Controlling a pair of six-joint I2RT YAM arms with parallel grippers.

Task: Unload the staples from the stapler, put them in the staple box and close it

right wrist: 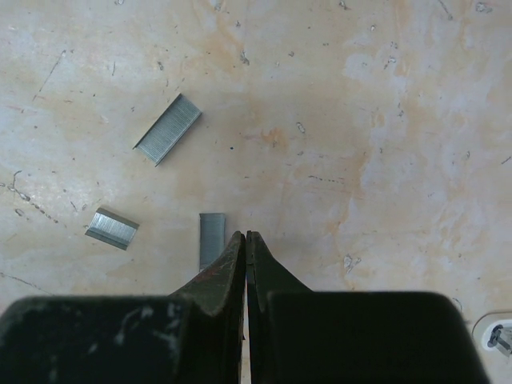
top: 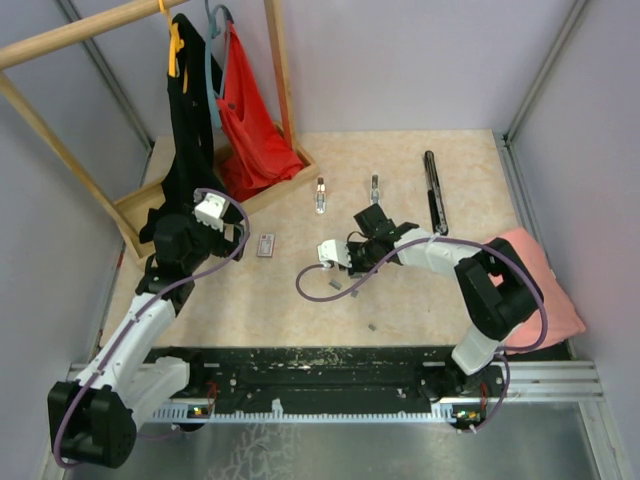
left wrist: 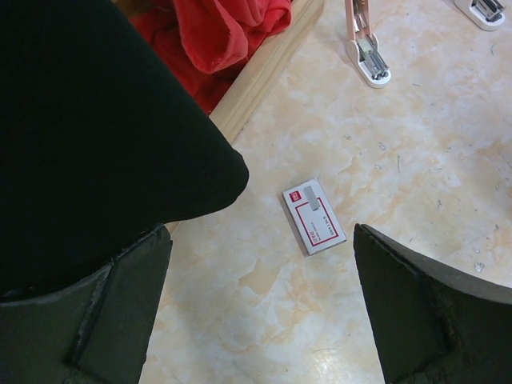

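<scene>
Three loose grey staple strips lie on the table in the right wrist view: a longer strip (right wrist: 168,130), a short strip (right wrist: 112,228), and a narrow strip (right wrist: 211,238) just left of my right gripper. That gripper is shut with nothing between its fingers; the narrow strip is outside them, its near end hidden. A pale stapler with its top raised (left wrist: 369,58) stands at the back in the left wrist view, and part of a second stapler (left wrist: 483,11) shows at the corner. My left gripper is open and empty.
A small white staple box (left wrist: 314,217) lies flat, away from the left fingers. Dark cloth hangs across the left wrist view, beside a wooden rack base (top: 285,182). A long black object (top: 435,192) and a pink cushion (top: 541,290) lie at right. The front table is mostly clear.
</scene>
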